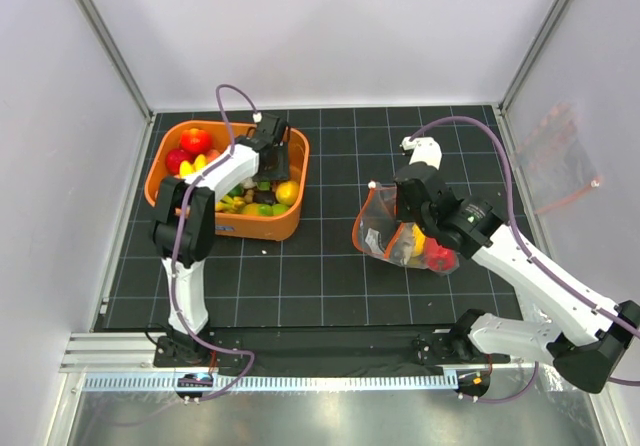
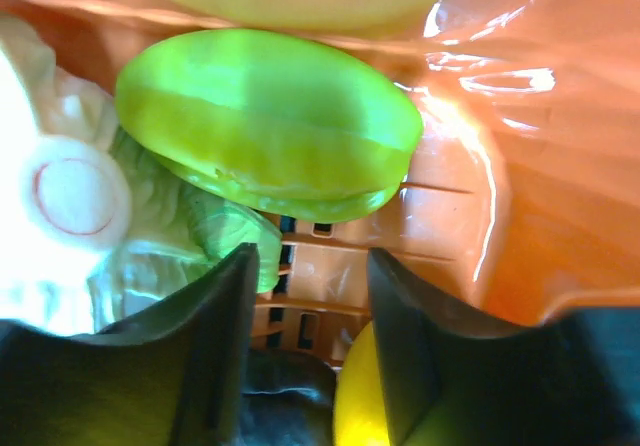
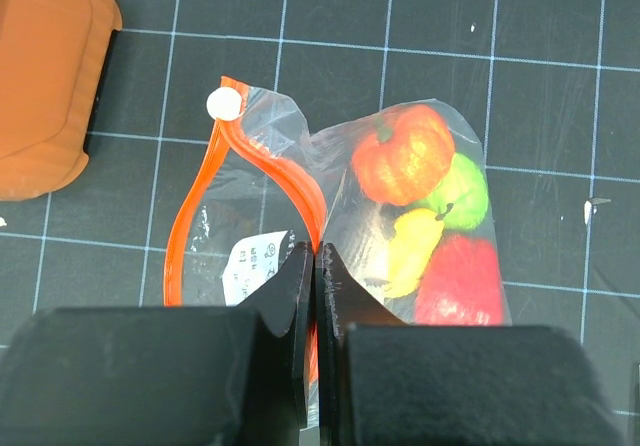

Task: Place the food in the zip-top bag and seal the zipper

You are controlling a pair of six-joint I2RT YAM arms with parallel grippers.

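In the left wrist view my left gripper is part open over the orange bin point(image 1: 224, 222), nothing between its fingers. Below it are a green star fruit point(image 2: 268, 116), pale cabbage-like leaves point(image 2: 130, 246), a dark item point(image 2: 285, 396) and a yellow fruit point(image 2: 360, 396). My right gripper is shut on the orange-zippered rim of the zip top bag point(image 3: 250, 216). Inside the bag lie an orange pumpkin point(image 3: 405, 161), a green item point(image 3: 460, 196), a yellow pepper point(image 3: 410, 246) and a red item point(image 3: 460, 286).
The bin holds several fruits and vegetables at the left of the dark gridded mat point(image 1: 320, 286). Free mat lies between bin and bag, and around the bag. White walls border the workspace.
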